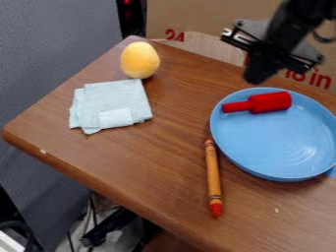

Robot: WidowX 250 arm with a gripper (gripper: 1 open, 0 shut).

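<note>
My black gripper (252, 54) hangs at the top right, raised over the back of the table and in front of the cardboard box; it is dark and blurred, so whether it is open or shut is unclear. Below it, a red cylindrical object (268, 101) lies on the upper part of a light blue plate (276, 148). An orange crayon (213, 182) with a red tip lies just left of the plate. A folded pale cloth (110, 104) rests at the left, with a yellow egg-shaped object (140, 60) behind it.
The wooden table (132, 167) has bare surface at its front left and in the middle. Its left edge drops to a grey floor area with cables and dark items. A cardboard box (191, 20) stands behind the table.
</note>
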